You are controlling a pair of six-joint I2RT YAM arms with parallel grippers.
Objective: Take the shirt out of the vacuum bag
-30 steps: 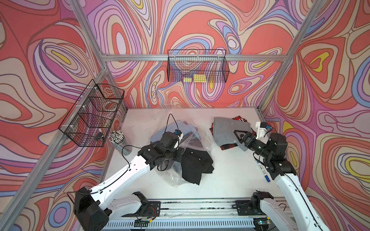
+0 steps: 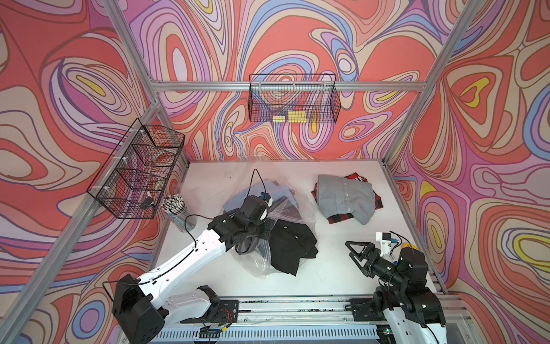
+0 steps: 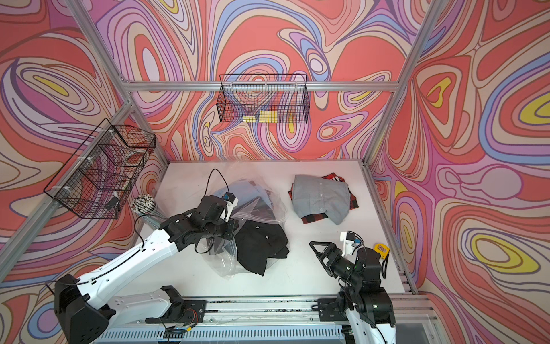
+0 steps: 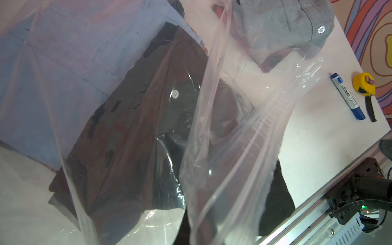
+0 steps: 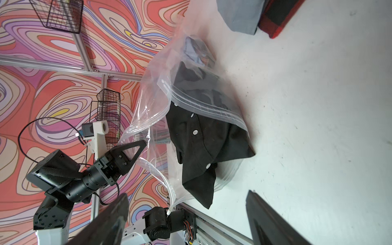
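A clear vacuum bag (image 5: 151, 94) lies open at the table's centre-left. Inside are a light blue shirt (image 4: 81, 61) and a black shirt (image 5: 196, 143), whose corner spreads out past the zip edge toward the front right. My left gripper is over the bag's left part, shut at its raised film; the left wrist view shows film close up, the fingertips hidden. My right gripper stands open with nothing between its fingers, low at the front right, facing the black shirt.
Grey and red plaid clothes (image 2: 343, 195) lie at the back right. A blue marker (image 4: 347, 96) and yellow tape measure (image 4: 363, 83) are on the right. A glass of white sticks (image 2: 174, 209) stands at the left. The table (image 5: 318, 102) is clear at front centre-right.
My right arm has come down and forward from beside the grey clothes to the table's front right. The left arm has barely moved.
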